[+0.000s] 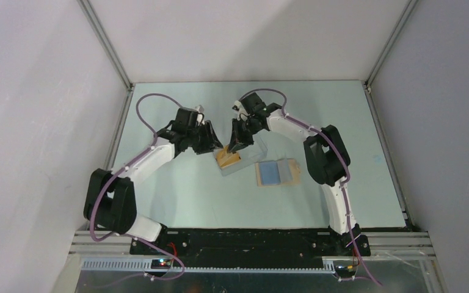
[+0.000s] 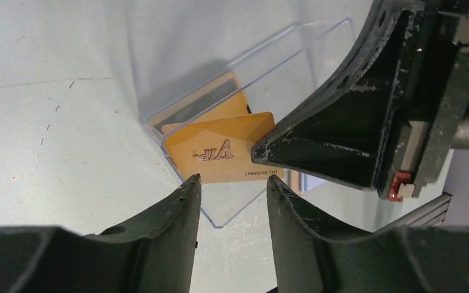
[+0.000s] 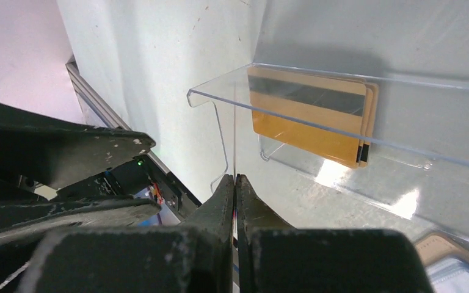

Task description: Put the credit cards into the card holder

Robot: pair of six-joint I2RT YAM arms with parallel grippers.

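The clear card holder (image 1: 255,162) (image 2: 226,210) (image 3: 439,140) holds orange cards (image 3: 305,135) leaning in one end. In the left wrist view an upper orange card (image 2: 217,149) lies at the tip of my right gripper's dark finger. In the right wrist view my right gripper is shut, with a thin pale edge rising between its tips, probably a card seen edge-on. My left gripper (image 1: 210,143) is part open beside the holder's end, nothing between its fingers.
A tan board with a blue panel and a clear greyish part lies on the table right of and in front of the holder. The table's front and sides are clear.
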